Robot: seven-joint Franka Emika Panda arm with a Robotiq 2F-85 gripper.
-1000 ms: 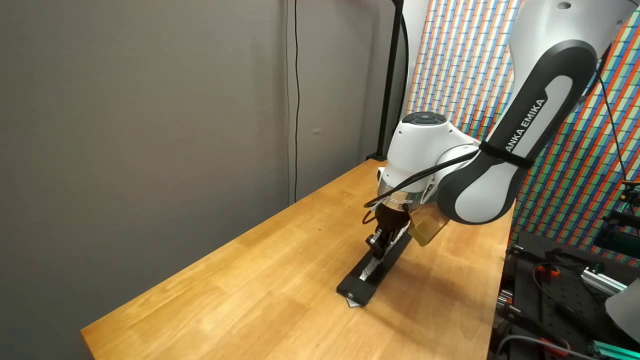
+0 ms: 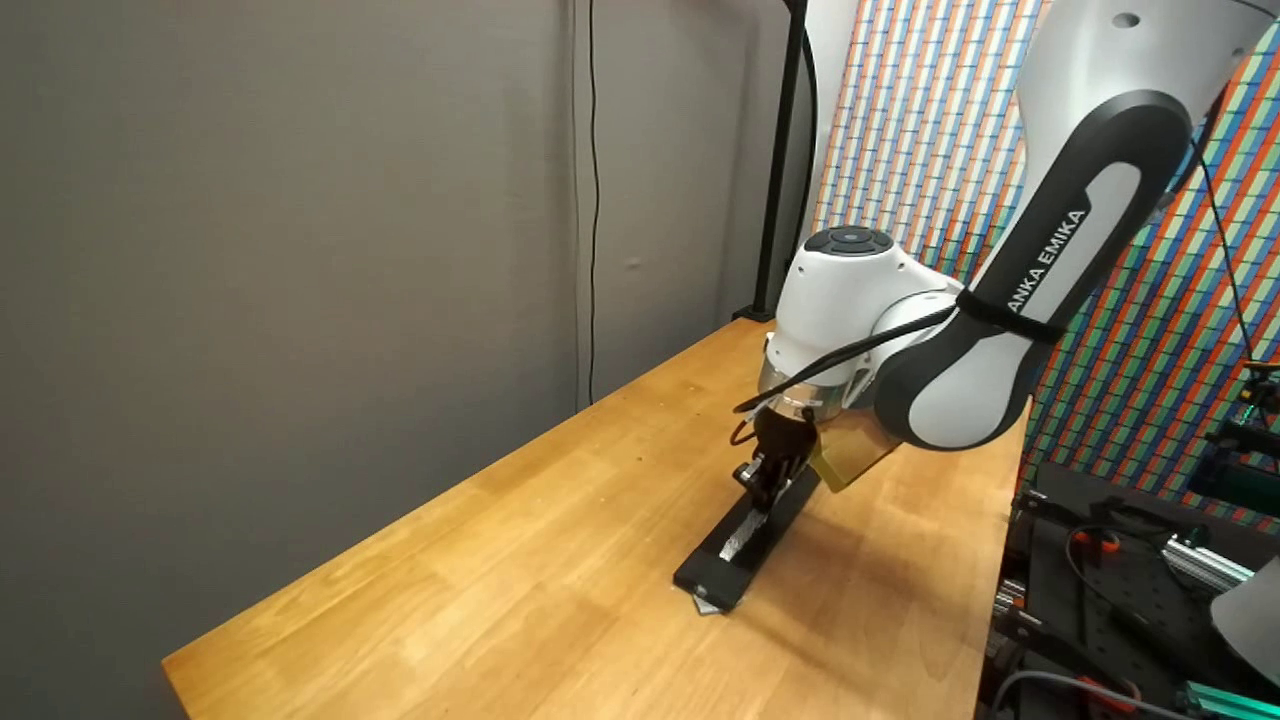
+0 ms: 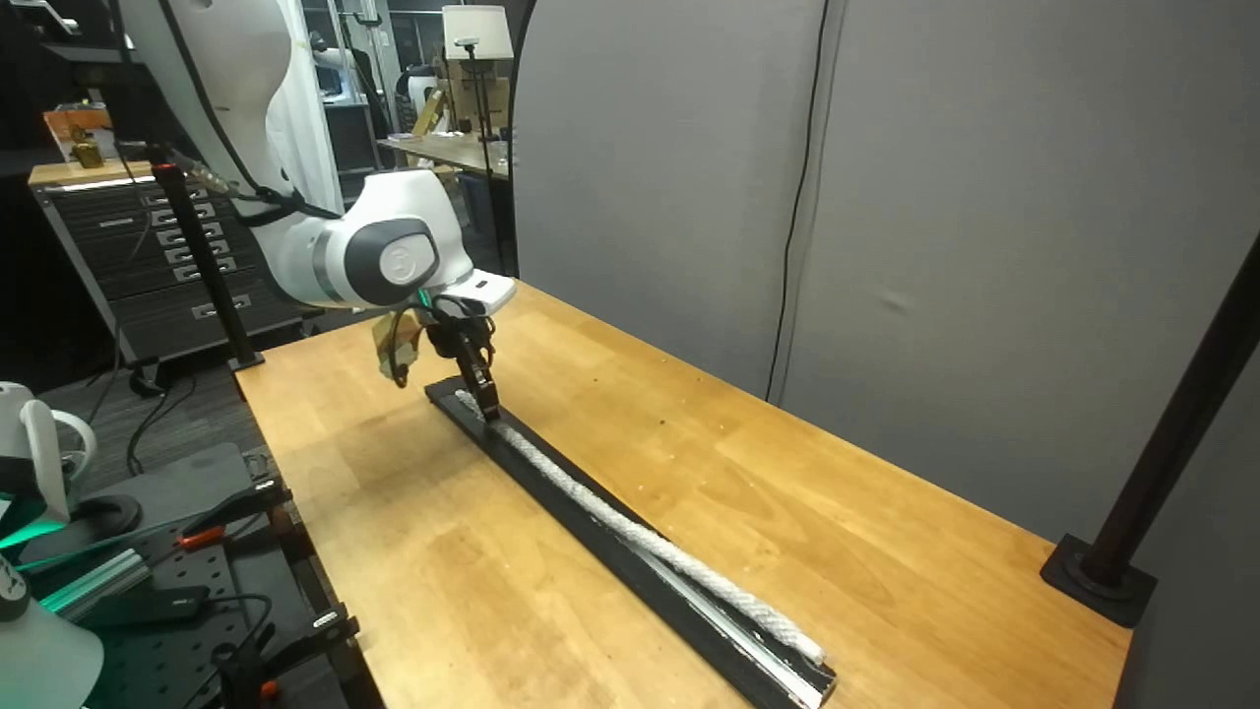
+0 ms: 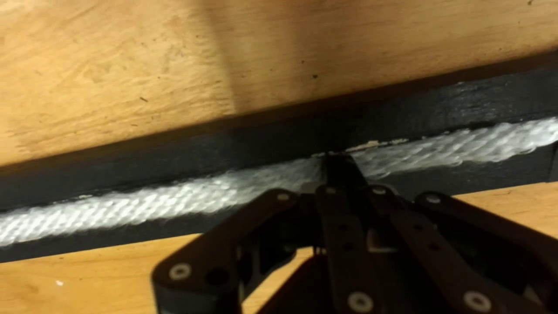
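Note:
A long black channel (image 3: 549,475) lies on the wooden table, with a bright metallic groove (image 3: 715,614) exposed toward its near end in exterior view 2. The white braided rope (image 3: 709,575) runs along it. Close to the arm the rope sits over the groove line; at the near end it rests beside the groove. My gripper points down onto the rope near the channel's far end in exterior view 2. Its dark fingers (image 4: 337,206) are shut, with the tips against the rope. Whether any rope is pinched between them is hidden.
Bare wooden table (image 2: 480,576) surrounds the channel on both sides. A black post (image 3: 1116,520) stands at the table's right corner in exterior view 2. Grey partitions (image 3: 945,236) line the table's back edge. Equipment (image 2: 1116,600) fills a lower surface beside the table.
My gripper has shifted very slightly to the right in exterior view 1. The white stretch of rope seen behind it before is now less visible. The channel has stayed put.

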